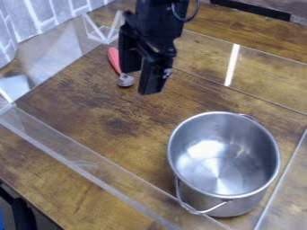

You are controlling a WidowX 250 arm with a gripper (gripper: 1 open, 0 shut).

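My black gripper (139, 74) hangs over the wooden work surface near the top centre, its fingers pointing down; whether it is open or shut is hard to tell. Just to its left and behind lies a red object with a silvery end (115, 61), partly hidden by the gripper. A large steel pot (223, 149) with a wire handle stands at the lower right.
Clear plastic walls (84, 171) edge the wooden work surface (96, 126). The middle and left of the surface are bare. A crumpled translucent sheet or wall is at the upper left.
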